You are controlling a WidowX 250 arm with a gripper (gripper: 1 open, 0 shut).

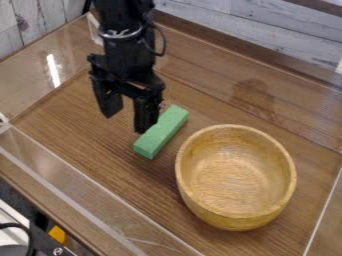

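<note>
My gripper [127,106] is low at centre-left, open, its black fingers spread just left of a green block [162,132]. The block lies lengthwise on the wooden table, slanting up to the right. I cannot tell whether the fingers touch the table.
A large yellow bowl [235,204] sits at the right front, close to the green block. The table [67,146] is clear at the left and at the back right. White walls [267,22] edge the back, and a small yellow object [56,233] shows at the lower left edge.
</note>
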